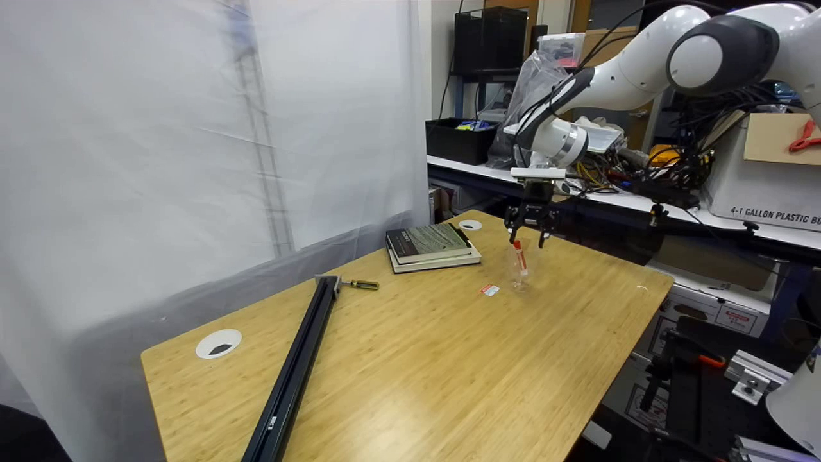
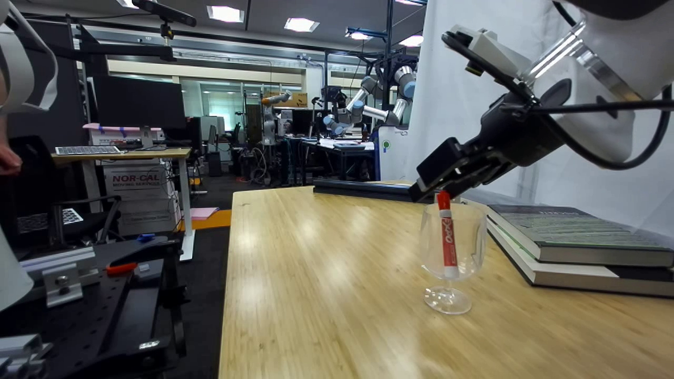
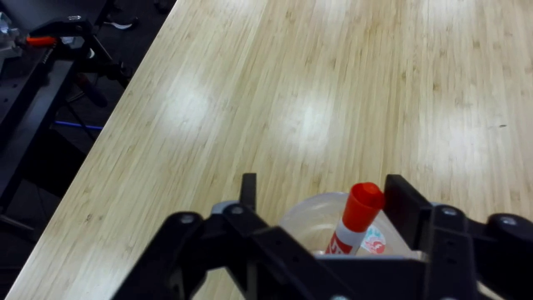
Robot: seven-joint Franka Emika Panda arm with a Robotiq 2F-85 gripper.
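Note:
A red and white marker (image 2: 448,237), red end up, leans inside a clear stemmed glass (image 2: 467,259) that stands upright on the wooden table. My gripper is part open above the glass, its fingers on either side of the marker's top. In the wrist view the red end (image 3: 363,200) lies close by the right finger (image 3: 402,207), with a wide gap to the left finger (image 3: 248,192); whether it touches the right one I cannot tell. Exterior view 1 also shows the marker (image 1: 521,258) just below the fingers.
Two stacked books (image 1: 432,246) lie near the glass. A small red and white sticker (image 1: 490,290) is on the table beside it. A long black rail (image 1: 296,362) and a screwdriver (image 1: 362,285) lie farther off. Much of the table between is bare.

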